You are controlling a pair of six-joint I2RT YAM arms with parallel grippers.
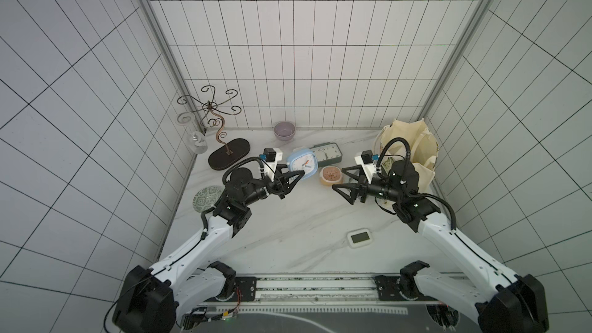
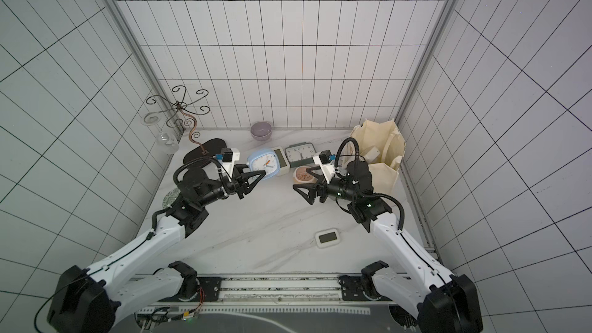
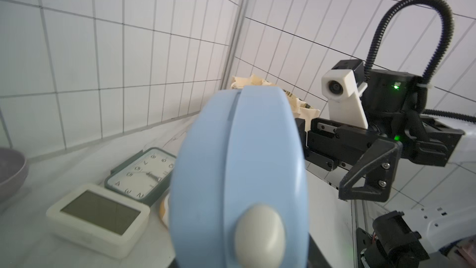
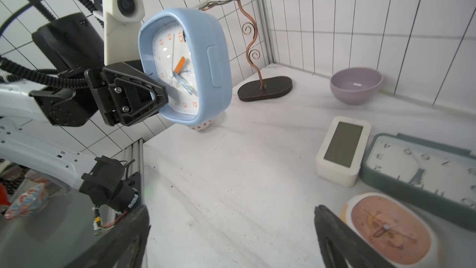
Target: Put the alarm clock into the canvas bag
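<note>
The light-blue alarm clock, with a white face and orange numerals, is held up off the table by my left gripper, which is shut on its edge. Its blue side fills the middle of the left wrist view and hides most of the fingers; in the right wrist view its face shows. Right of the clock, apart from it, my right gripper hovers with spread fingers and nothing between them. The cream canvas bag stands upright at the back right, partly behind the right arm, its top gaping.
A green clock, a white digital clock and a peach clock sit mid-back. Another digital clock lies in front. Behind stand a purple bowl and a wire stand. The front-centre table is clear except for a white digital clock.
</note>
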